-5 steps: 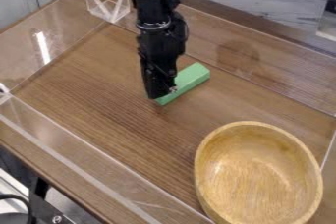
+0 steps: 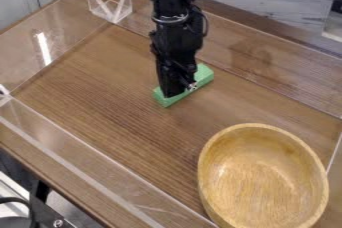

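Note:
My black gripper (image 2: 175,86) hangs down from the top centre over a light green flat block (image 2: 201,76) lying on the wooden table (image 2: 94,122). The fingertips are low at the block, covering part of it, and look shut. Whether they touch the block is hard to tell.
A large pale yellow oval bowl (image 2: 262,180) fills the lower right of the table. A clear plastic bracket (image 2: 111,2) stands at the upper left. The left and middle of the table are clear.
My gripper has moved a little to the right over the block. The block appears not to have moved.

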